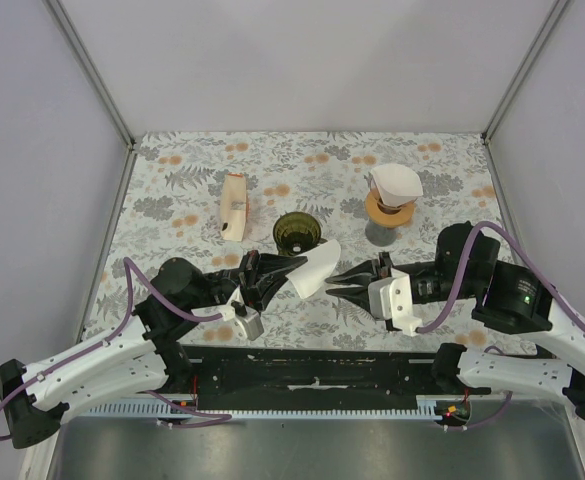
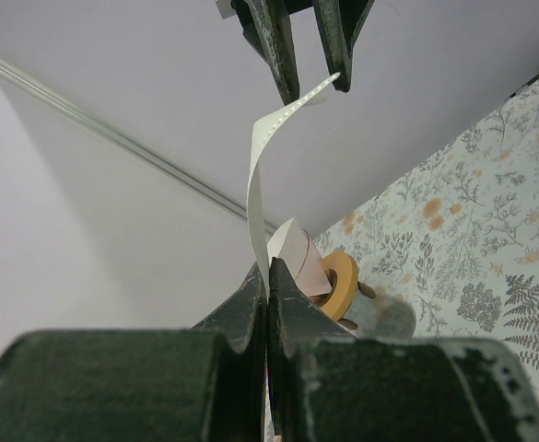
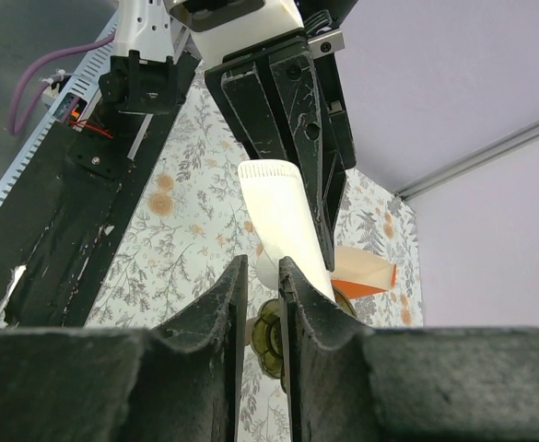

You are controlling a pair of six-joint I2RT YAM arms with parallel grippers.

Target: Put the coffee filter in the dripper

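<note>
A white coffee filter stands on edge in my left gripper, whose fingers are shut on it; in the left wrist view it rises from between them as a thin bent sheet. My right gripper is just right of the filter, its fingers slightly parted with a small gap, facing the filter's free edge; whether they touch it is unclear. The green dripper sits on the patterned mat behind the grippers, partly hidden behind the filter in the right wrist view.
A stack of white filters rests on an orange-rimmed holder at the back right. A beige paper package lies at the back left. Walls enclose the mat at back and sides.
</note>
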